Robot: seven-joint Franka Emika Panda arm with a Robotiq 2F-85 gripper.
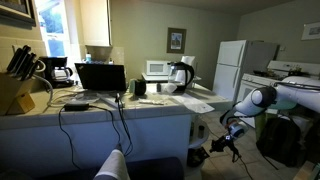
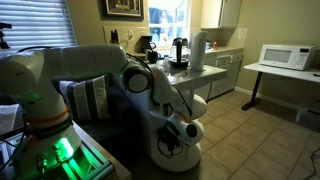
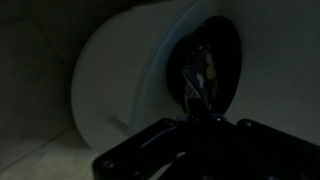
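Observation:
A pale, rounded bin-like container [image 3: 105, 75] fills much of the dark wrist view, with a black oval opening on its right. Inside that opening shows a shiny, crumpled-looking piece [image 3: 203, 72], just beyond my fingertips. My gripper is shut at the lower edge of the opening; whether the shiny piece touches or is caught by the fingers cannot be told in this light. In exterior view 2, my gripper [image 2: 170, 138] points low beside the counter's end, over the pale container [image 2: 182, 163]. Exterior view 1 shows the gripper [image 1: 227, 140] small, near the floor.
The counter [image 1: 90, 113] carries a knife block [image 1: 18, 78], a laptop-like black panel [image 1: 102, 77] and a kettle [image 1: 183, 72]. A dark couch [image 1: 155, 168] stands in front. Open tiled floor [image 2: 240, 135] lies right of the arm.

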